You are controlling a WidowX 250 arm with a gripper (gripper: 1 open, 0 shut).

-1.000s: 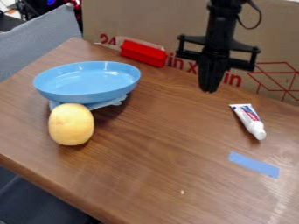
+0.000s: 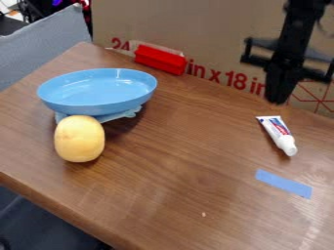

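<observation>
My black gripper [image 2: 278, 92] hangs at the upper right, blurred, above the back of the table and over the cardboard, with its tip pointing down and shut, nothing visible between its fingers. A white toothpaste tube [image 2: 278, 135] lies on the table below it. A blue plastic bowl [image 2: 98, 90] sits at the left on a light blue object [image 2: 121, 115], and a yellow potato-like item [image 2: 80, 139] lies in front of it.
A red box [image 2: 160, 59] lies at the back against the cardboard [image 2: 209, 59]. A strip of blue tape [image 2: 283, 184] is at the front right. The middle of the wooden table [image 2: 177, 186] is clear.
My gripper has moved to the right over the last second, toward a spot above the tube. The objects on the table have not moved.
</observation>
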